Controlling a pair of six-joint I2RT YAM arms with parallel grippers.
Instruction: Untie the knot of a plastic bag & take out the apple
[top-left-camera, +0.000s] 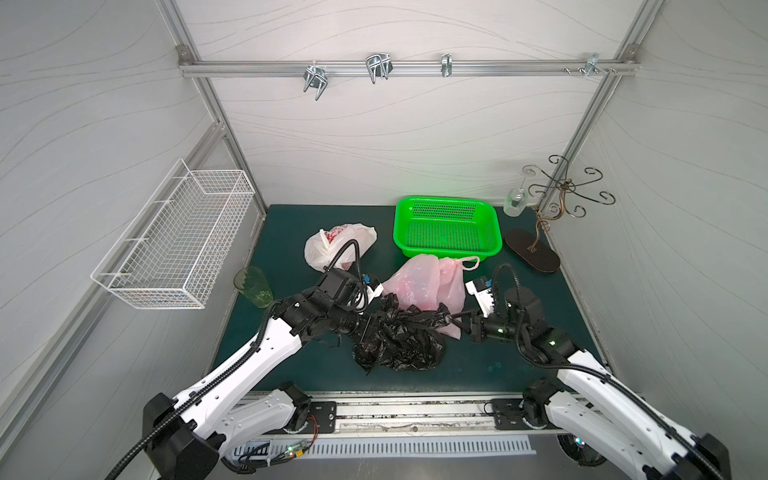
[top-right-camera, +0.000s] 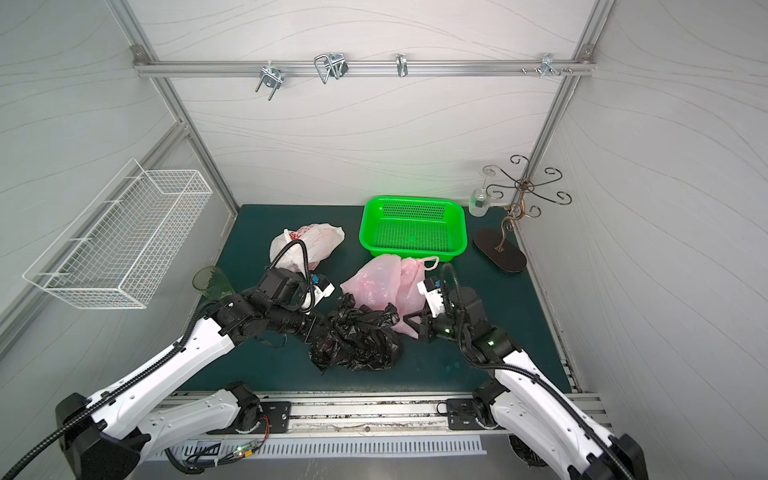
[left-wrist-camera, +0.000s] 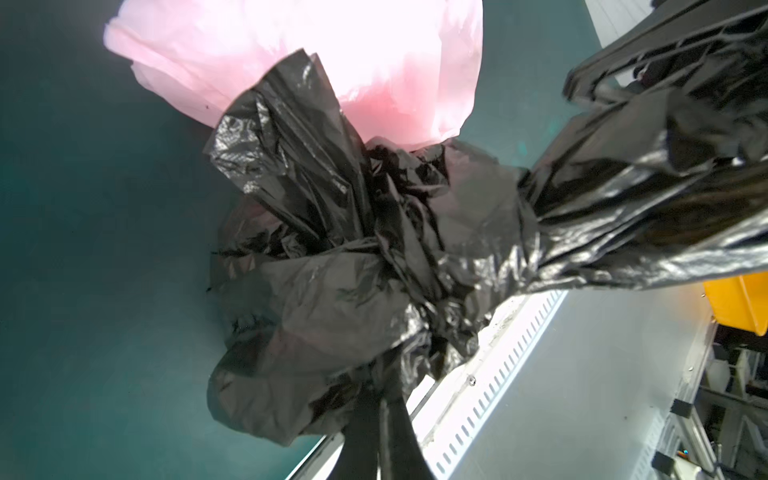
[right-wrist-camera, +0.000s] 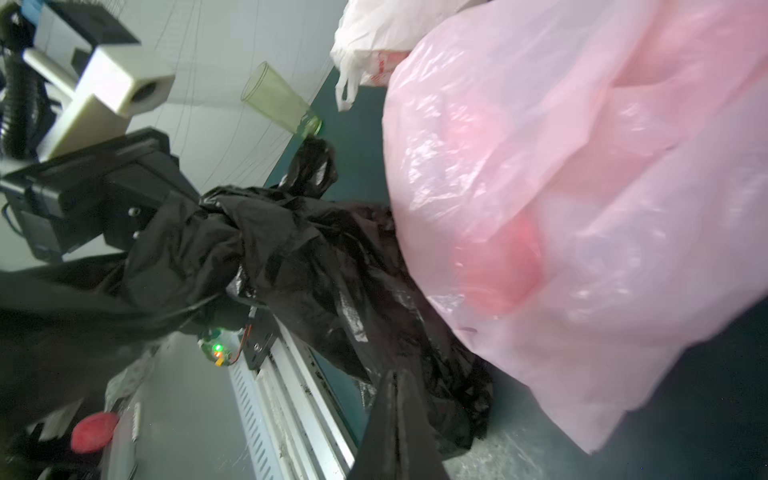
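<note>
The crumpled black plastic bag (top-left-camera: 397, 340) (left-wrist-camera: 336, 304) stretches between my two grippers on the front middle of the table. My left gripper is shut, its tips in gathered black plastic. My right gripper is shut at the bag's right end; in the left wrist view, twisted plastic runs up toward it. Whether plastic is pinched between either pair of fingertips is hard to tell. A pink bag (top-left-camera: 412, 280) lies just behind the black one, round shapes showing through it. No apple is visible in the black bag.
A white bag (top-left-camera: 336, 244) is at back left, a green basket (top-left-camera: 446, 252) at back centre, a glass (top-left-camera: 253, 285) at left, a metal stand (top-left-camera: 532, 252) with a bottle (top-left-camera: 514, 204) at back right. A wire basket (top-left-camera: 172, 264) hangs on the left wall.
</note>
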